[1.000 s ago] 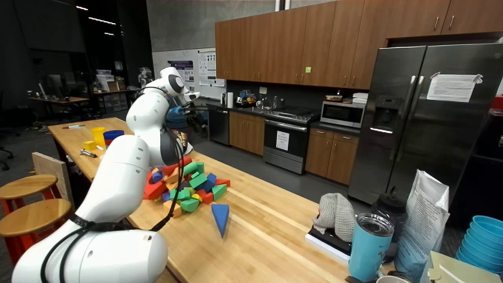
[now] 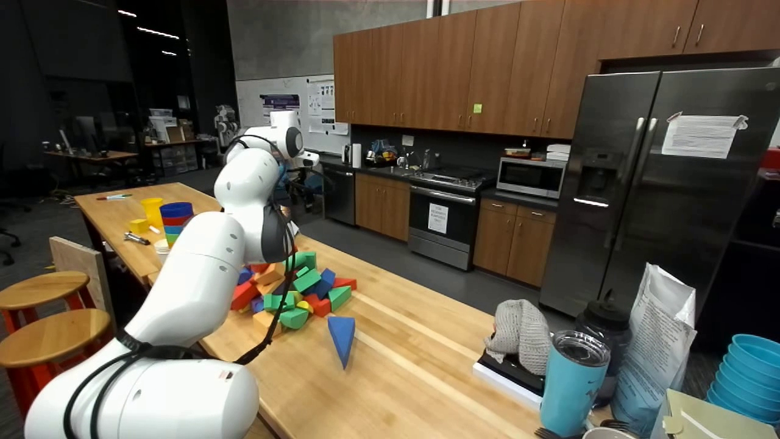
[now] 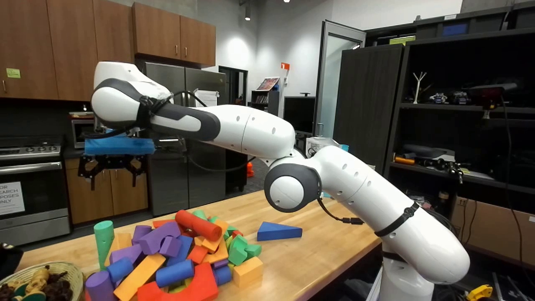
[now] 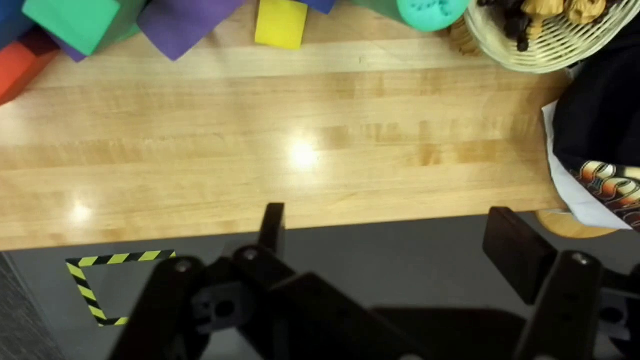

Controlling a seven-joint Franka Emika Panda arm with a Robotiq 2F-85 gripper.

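My gripper hangs above the table's edge in the wrist view, its dark fingers spread wide and nothing between them; bare floor shows below the gap. In exterior view 2 the open gripper [image 3: 114, 181] points down, left of and higher than a heap of coloured blocks [image 3: 175, 251]. Apart from the heap, a blue triangular block [image 3: 279, 231] lies alone on the table. In the wrist view, a yellow block [image 4: 280, 24], a purple block [image 4: 186, 24] and a green block [image 4: 72, 21] line the top edge. Arm parts hide the gripper in exterior view 1.
A wicker basket [image 4: 540, 60] of small items sits beside the heap, near dark fabric [image 4: 606, 132]. Bare wood lies between the blocks and the table's edge. A blue tumbler [image 2: 575, 380] and a paper bag [image 2: 654, 344] stand at the table's other end.
In exterior view 1, the upper arm and wrist have shifted right, and the wrist now looks more upright. The blue triangular block has stayed put.
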